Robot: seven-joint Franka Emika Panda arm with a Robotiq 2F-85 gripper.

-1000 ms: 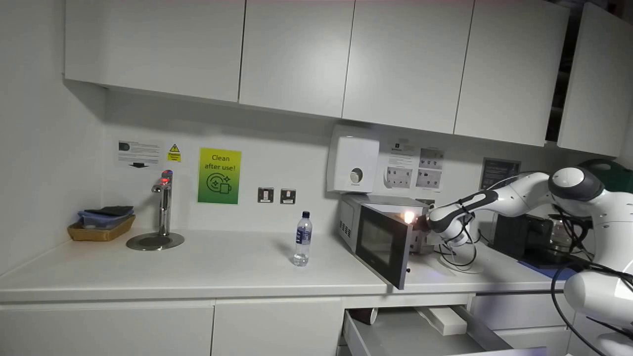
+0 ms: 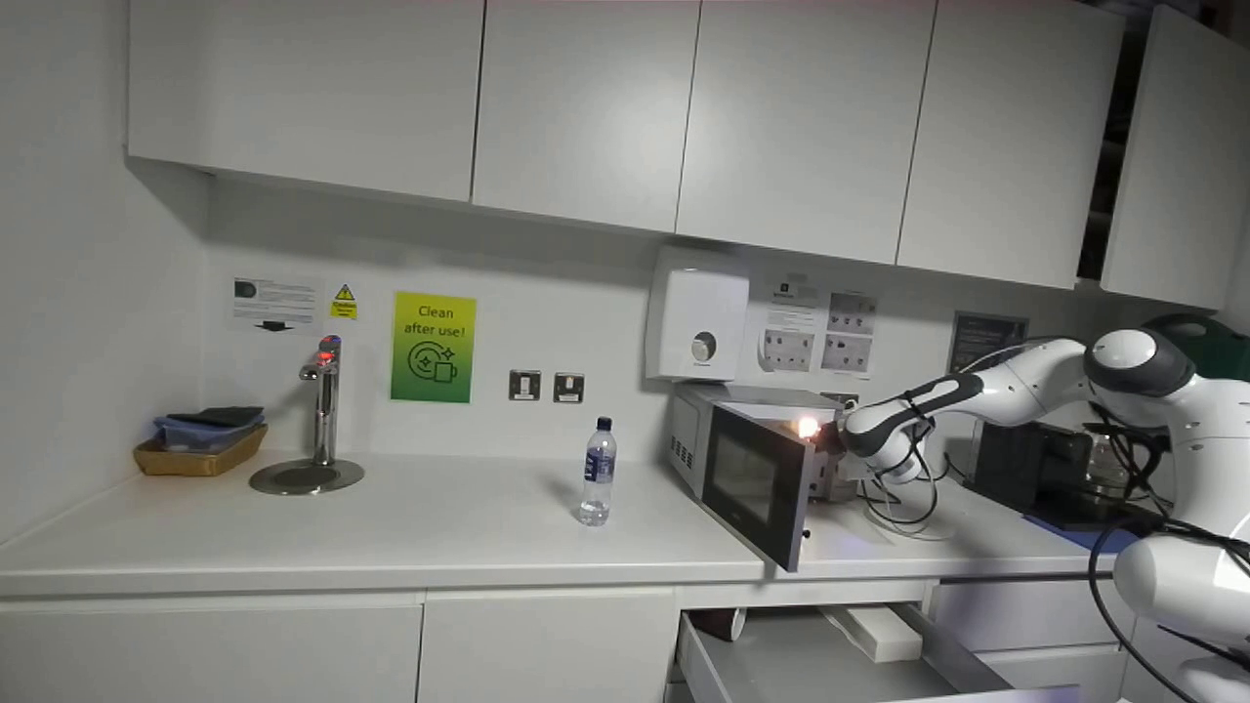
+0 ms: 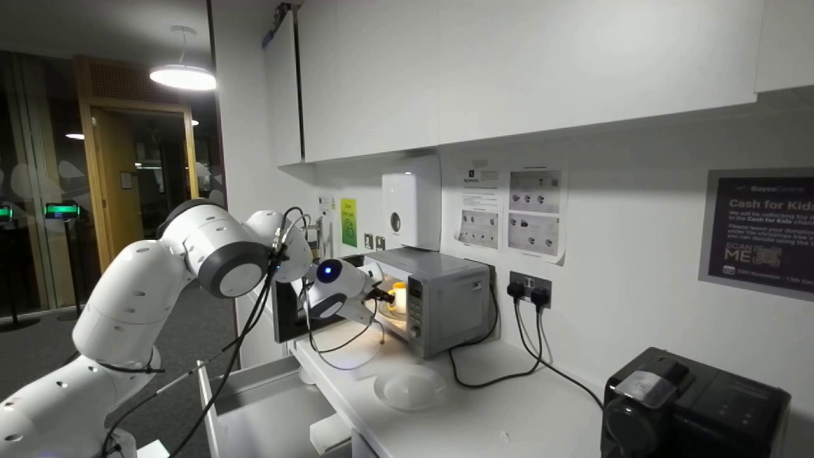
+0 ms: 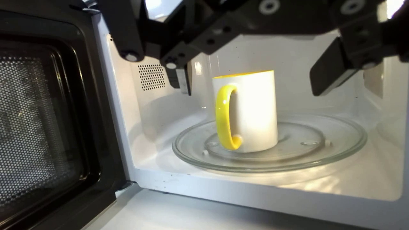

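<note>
A white mug (image 4: pixel 255 111) with a yellow handle and yellow inside stands upright on the glass turntable (image 4: pixel 329 157) of the microwave. In the wrist view its handle points left and toward the camera. My gripper is open, one finger to each side of the mug's upper part in the picture, with gaps on both sides. The fingers appear nearer the camera than the mug. In exterior view 2 the gripper (image 3: pixel 381 296) is at the opening of the microwave (image 3: pixel 458 298), close to the mug (image 3: pixel 399 296).
The microwave door (image 2: pixel 756 486) stands wide open, left of my gripper. Below the counter a drawer (image 2: pixel 809 668) is pulled out. A plate (image 3: pixel 410 387) lies on the counter before the microwave; a water bottle (image 2: pixel 598 473) stands left of the door.
The arm's wrist has shifted very slightly near the microwave opening. Everything else looks the same.
</note>
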